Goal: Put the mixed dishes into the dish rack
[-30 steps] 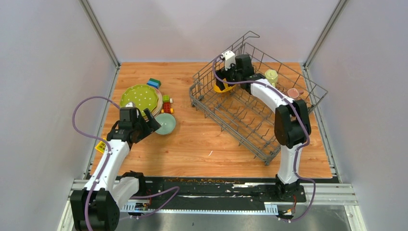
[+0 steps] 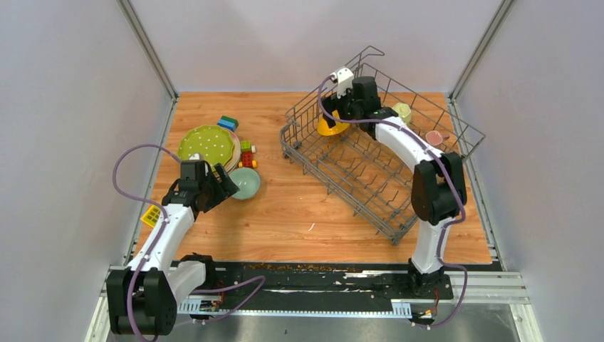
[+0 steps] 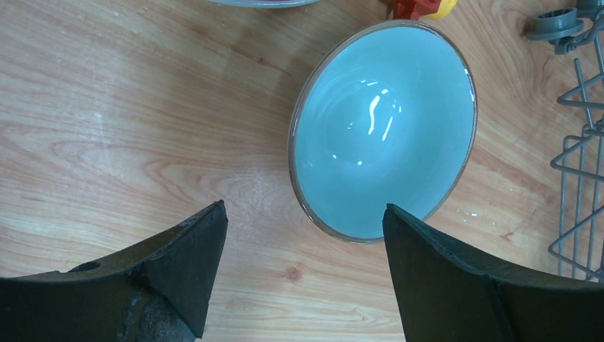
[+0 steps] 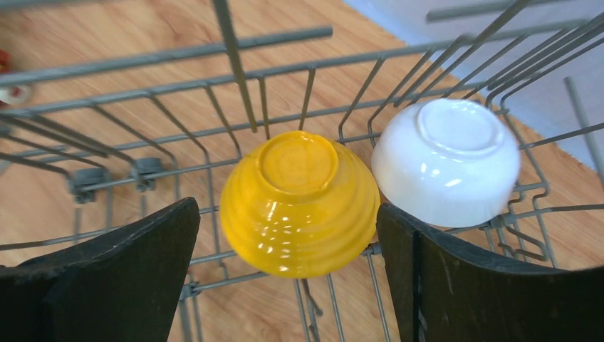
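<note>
A light blue-green bowl (image 2: 246, 184) lies on the table; in the left wrist view it (image 3: 381, 128) sits just beyond the open fingers of my left gripper. Green dotted plates (image 2: 204, 142) lie behind it. In the rack (image 2: 377, 199), an upside-down yellow bowl (image 4: 299, 214) lies beside an upturned white bowl (image 4: 445, 164). My right gripper is open over the yellow bowl, its fingers on either side of it, with no clear grip.
A yellow-green mug (image 2: 401, 112) and pink cup (image 2: 434, 137) stand in the rack's right part. Toy bricks (image 2: 248, 158) lie by the plates. The table's front middle is clear.
My right arm has shifted slightly up from the rack, its wrist a little higher in the top view. My left arm has moved very slightly rightward.
</note>
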